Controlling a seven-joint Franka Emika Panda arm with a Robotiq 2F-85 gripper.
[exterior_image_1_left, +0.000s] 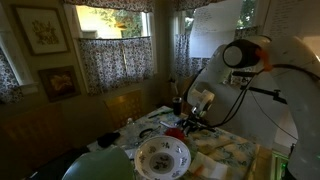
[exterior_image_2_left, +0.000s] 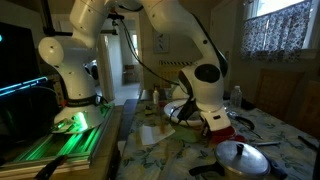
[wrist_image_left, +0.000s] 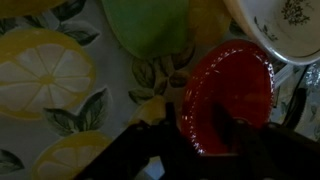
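Observation:
A red bowl (wrist_image_left: 235, 75) lies below my gripper in the wrist view, its rim close to the dark fingertips. The fingers stand apart, and nothing is clearly held between them; contact with the rim is too dark to tell. In exterior view 2 the gripper (exterior_image_2_left: 217, 118) reaches down over the table, with the red bowl (exterior_image_2_left: 223, 134) partly hidden behind it. Exterior view 1 shows the red bowl (exterior_image_1_left: 175, 133) just left of the gripper.
A white patterned bowl (wrist_image_left: 285, 25) and a green item (wrist_image_left: 145, 22) lie close by on the lemon-print tablecloth (wrist_image_left: 45, 75). A lidded metal pot (exterior_image_2_left: 242, 160) stands near the front right. The white patterned bowl (exterior_image_1_left: 162, 158) is in the foreground of exterior view 1.

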